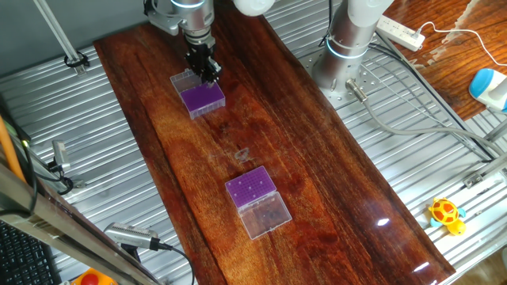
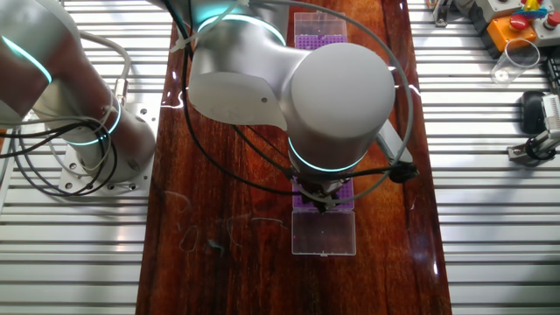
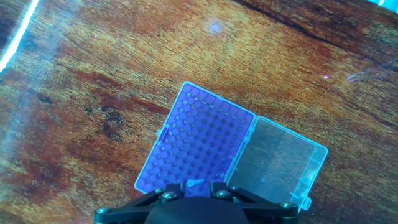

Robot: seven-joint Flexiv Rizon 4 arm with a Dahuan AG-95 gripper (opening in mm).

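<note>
My gripper point(image 1: 207, 73) hangs over the far end of the wooden table, at a purple rack box point(image 1: 203, 96) whose clear lid point(image 1: 186, 80) lies folded open. From the wrist, the same purple rack point(image 3: 199, 137) shows a grid of holes, with a few light marks along its upper row. Its clear lid point(image 3: 277, 158) extends to the right. At the bottom edge of that view, the gripper has its dark fingertips a little apart. A small pale-blue bit shows between them; whether it is held or lies beyond cannot be made out.
A second purple rack box point(image 1: 251, 188) with an open clear lid point(image 1: 265, 215) lies nearer the table's middle, carrying several small pale spots. Bare wood separates the boxes. The arm's base point(image 1: 337, 73) stands beside the table; a toy turtle point(image 1: 446, 212) sits well off to the side.
</note>
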